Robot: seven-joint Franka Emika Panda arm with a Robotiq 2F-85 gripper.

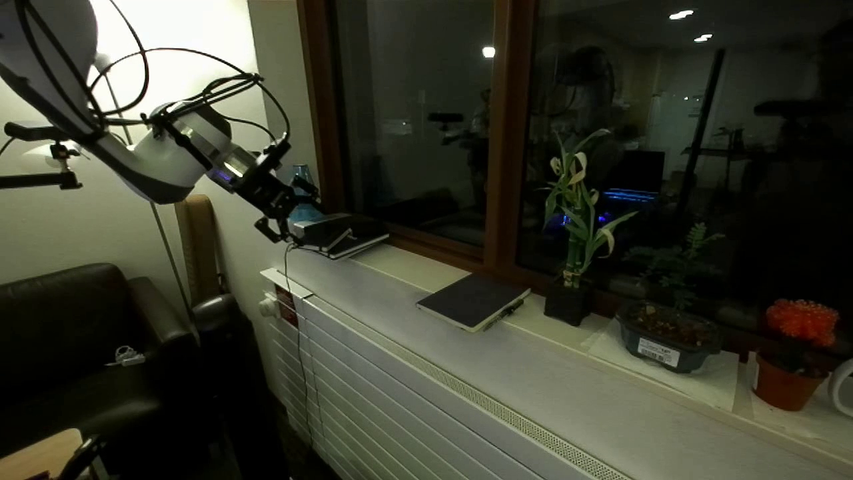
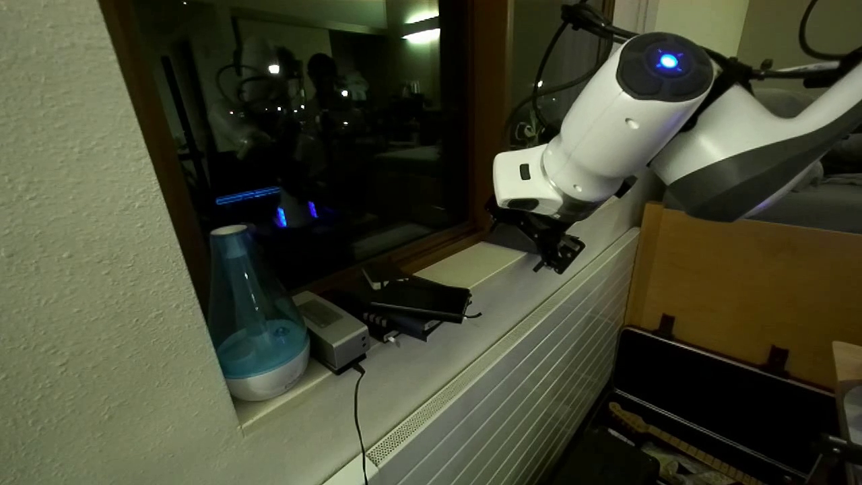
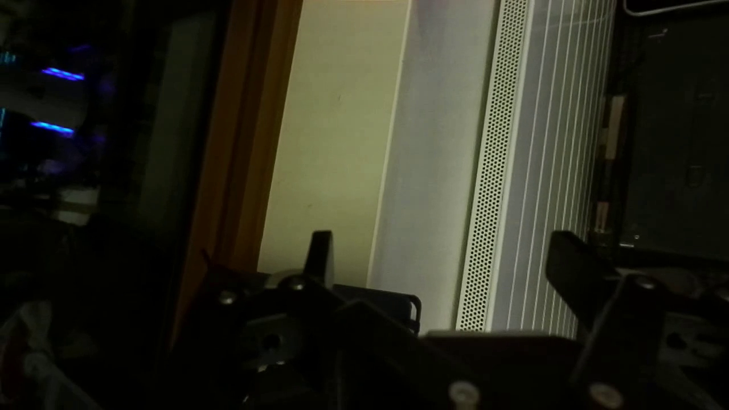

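My gripper is open, its fingers wide apart and nothing visible between them. In exterior view 1 the gripper (image 1: 289, 217) hangs near the far-left end of the sill, overlapping a dark notebook stack (image 1: 344, 232) in the picture. From exterior view 2 the gripper (image 2: 559, 254) appears well apart from the stacked black notebooks (image 2: 424, 299). Another dark notebook (image 1: 473, 301) lies flat mid-sill, a pen along its edge. The corner of a dark flat object (image 3: 383, 300) shows low in the wrist view, partly hidden behind the gripper.
A blue humidifier (image 2: 260, 339) and a grey box (image 2: 333, 327) with a cable occupy one sill end. A bamboo plant (image 1: 572, 240), a dark planter (image 1: 670, 344) and an orange pot (image 1: 788, 383) stand at the other. The window frame (image 1: 497, 160) borders the sill; bare sill (image 3: 437, 171) shows between.
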